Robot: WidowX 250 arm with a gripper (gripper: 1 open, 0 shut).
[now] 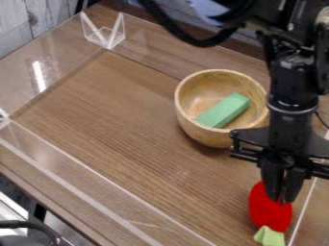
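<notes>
The black arm reaches down from the top right to my gripper (279, 181), which is over a red object (270, 211) with a pale green end (267, 235) at the bottom right. The fingers hang at the red object's upper end; whether they touch it or how far apart they stand is unclear. A wooden bowl (193, 86) holding a green block (226, 110) sits behind, left of the arm.
The brown wooden table (103, 154) is clear across its left and front. A clear plastic item (106, 29) with whitish edges stands at the far back left.
</notes>
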